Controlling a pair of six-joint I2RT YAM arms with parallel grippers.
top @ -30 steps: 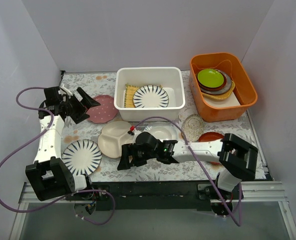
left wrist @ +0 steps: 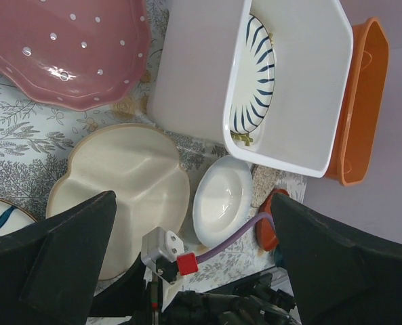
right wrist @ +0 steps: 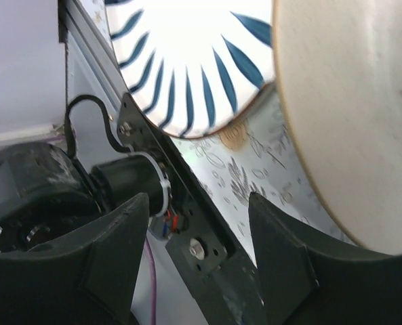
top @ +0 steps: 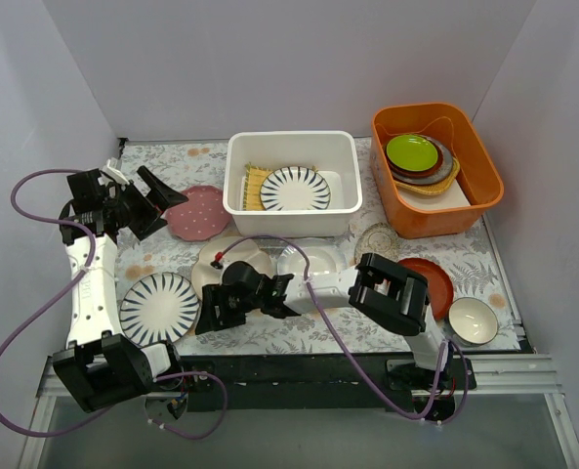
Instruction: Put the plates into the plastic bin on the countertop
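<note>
The white plastic bin (top: 293, 225) stands at the back middle with a blue-striped plate (top: 295, 190) inside, beside something yellow. Another blue-striped plate (top: 159, 308) lies front left on the counter. My right gripper (top: 209, 319) hovers near its right edge, over the cream divided plate (top: 232, 249). In the right wrist view its fingers (right wrist: 123, 250) are part open with nothing between them; the striped plate lies ahead and the cream rim to the right. My left gripper (top: 166, 201) is open and empty, beside the pink dotted plate (top: 197, 215).
An orange bin (top: 438, 224) with stacked plates stands back right. A white dish (top: 311, 257), a patterned plate (top: 377, 244), a red-brown plate (top: 439, 283) and a cream bowl (top: 473, 320) rest on the counter. Purple cables trail from both arms.
My right gripper has moved left across the front of the counter, from beside the cream plate toward the striped plate. The left arm has shifted slightly left. The plates have stayed put.
</note>
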